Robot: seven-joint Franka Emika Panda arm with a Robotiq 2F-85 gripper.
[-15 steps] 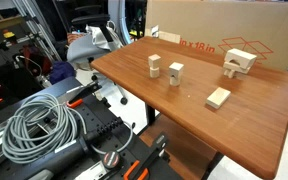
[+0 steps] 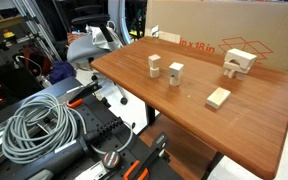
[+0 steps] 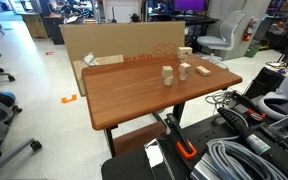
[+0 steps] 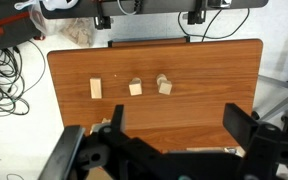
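Observation:
Two small upright wooden blocks stand near the table's middle, one block [image 2: 154,66] beside the other block [image 2: 175,74]. A flat light block [image 2: 218,98] lies apart from them. Farther back, a pale block [image 2: 241,57] rests raised on smaller wooden support [image 2: 230,70]. From above, the wrist view has the flat block [image 4: 96,88] at left and the two standing blocks [image 4: 136,87] nearer the centre. My gripper is open high over the table, with nothing held; its dark body covers the lower part of that view.
The wooden table [image 2: 254,120] has wide bare areas. A tall cardboard panel [image 3: 104,43] stands along its back edge. Coiled hose [image 2: 42,130] and dark frame parts lie at the near side; a plastic bag [image 4: 72,32] shows above the table in the wrist view.

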